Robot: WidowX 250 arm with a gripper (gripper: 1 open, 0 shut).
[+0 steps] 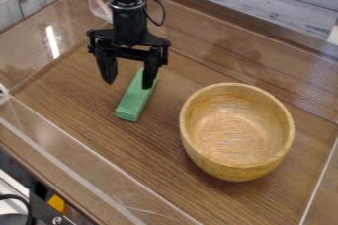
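My black gripper (pixel 129 69) hangs from the upper middle, open, its two fingers spread apart over the upper end of a green block (pixel 134 99). The block lies lengthwise on the wooden surface. I cannot tell whether the right finger touches it.
A large yellow bowl (pixel 235 130) stands to the right of the block. The wooden table (pixel 93 160) is mostly clear around the lower left and at the back right. White walls edge the back, and a cable lies at the lower left corner.
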